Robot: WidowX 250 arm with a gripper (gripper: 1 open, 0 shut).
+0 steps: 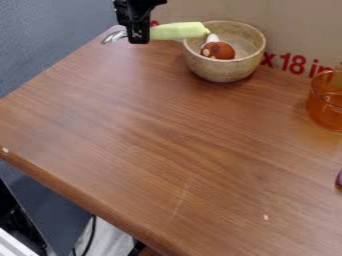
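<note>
My black gripper (139, 28) is at the top left of the view, beside a pale green elongated object (181, 31) that reaches right over the rim of a beige bowl (214, 67). Whether the fingers are closed on the green object is hard to tell. Inside the bowl lies a brown round object (218, 50) with a white part. A silver utensil (115, 36) shows left of the gripper.
An orange translucent container (323, 103) stands at the right, with a purple object (338, 178) at the right edge. The wooden table (160, 150) is clear in the middle. A cardboard panel backs it.
</note>
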